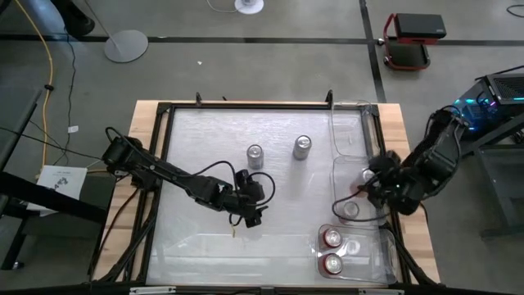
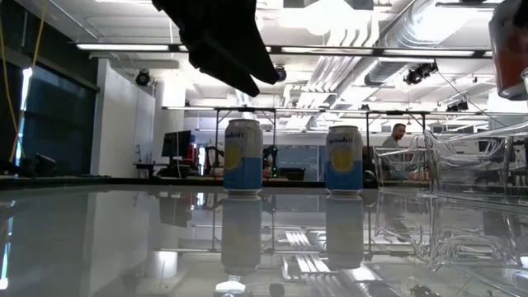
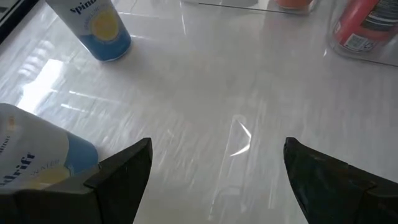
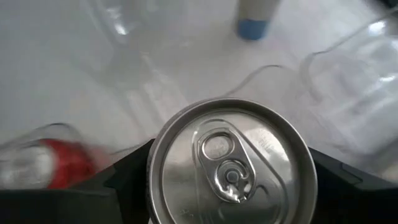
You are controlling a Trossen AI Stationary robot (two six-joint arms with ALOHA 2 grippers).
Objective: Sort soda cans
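The silver-topped can (image 4: 230, 155) is gripped upright by my right gripper, its lid filling the lower middle of the right wrist view. In the low view its reddish side (image 2: 509, 49) hangs high at the right. From above it is over the clear bins. Two blue-and-white Spindrift cans, one left (image 1: 255, 156) and one right (image 1: 302, 147), stand on the white table. My left gripper is open and empty; the nearer Spindrift can (image 3: 37, 149) lies outside its left finger.
Clear bins line the right side: the far bin (image 1: 347, 115) looks empty, the middle one holds a silver-lidded can (image 1: 350, 211), and the front bin (image 1: 368, 246) holds two red cans (image 1: 332, 238). The table's front left is clear.
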